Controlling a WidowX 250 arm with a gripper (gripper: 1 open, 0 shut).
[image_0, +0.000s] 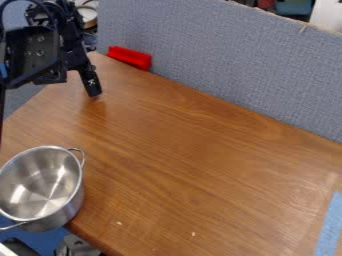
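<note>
My black gripper hangs at the upper left, low over the wooden table, its fingertips pointing down; it stands open, with nothing visible between its fingers. A red block-like object lies at the back of the table against the grey padded wall, behind and to the right of the gripper, apart from it. A steel pot with handles sits at the front left corner.
The grey padded wall runs along the back. A light blue strip is at the right edge. The middle and right of the table are clear.
</note>
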